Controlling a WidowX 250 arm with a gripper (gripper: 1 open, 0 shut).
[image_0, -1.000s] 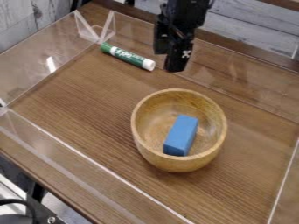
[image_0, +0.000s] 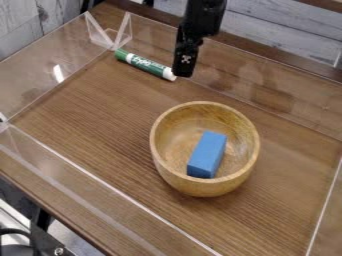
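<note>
My black gripper (image_0: 186, 69) hangs at the top centre of the camera view, its fingers low over the wooden table just right of a green-and-white tube (image_0: 144, 64), apart from it and open. A blue block (image_0: 207, 153) lies inside a round tan bowl (image_0: 170, 128) in the lower middle.
Clear plastic panels (image_0: 40, 60) edge the table (image_0: 94, 130) on the left, and a pale wall runs along the back right. The right side and the left middle of the table are clear. Black cables show at the lower left corner.
My gripper and arm have moved back and slightly left, away from the bowl. The tube, bowl and block appear unmoved.
</note>
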